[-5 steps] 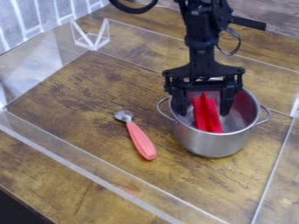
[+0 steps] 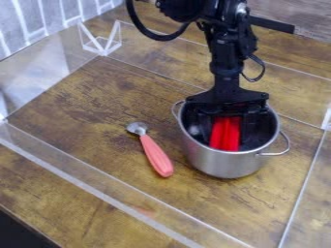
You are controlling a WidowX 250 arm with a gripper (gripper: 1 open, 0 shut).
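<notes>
A steel pot with two handles stands on the wooden table at the right. My black gripper reaches down into it from above, its fingers inside the rim around a red object. The gripper looks shut on that object, though its fingertips are partly hidden in the pot. A spoon with a pink handle lies on the table to the left of the pot.
The left and front of the wooden table are clear. Clear plastic edging runs along the left side, and a white wire piece stands at the back left.
My gripper has moved lower into the pot, and its fingers have drawn closer together around the red object. The pot has turned and shifted a little to the left, and the spoon has stayed where it was.
</notes>
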